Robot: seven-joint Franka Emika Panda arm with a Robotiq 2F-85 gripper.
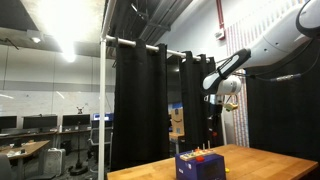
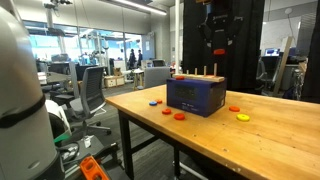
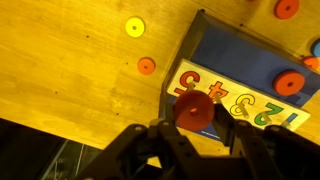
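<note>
My gripper is shut on a red disc [image 3: 194,108], which shows face-on between its fingers in the wrist view. Below it lies a dark blue box [image 3: 228,52] bearing a pale strip [image 3: 240,98] with coloured characters; the held disc covers part of that strip. Another red disc [image 3: 289,82] rests on the box. In exterior view 2 the box [image 2: 197,96] stands on the wooden table with upright pegs on top, and the gripper hangs above it, clear of the pegs.
On the table [image 2: 255,140] lie loose discs: a yellow one [image 3: 135,27], a red one [image 3: 147,66], another red one [image 3: 287,8] and a blue one [image 3: 316,48]. Bare wood stretches right of the box in exterior view 2. Black curtains [image 1: 140,105] hang behind.
</note>
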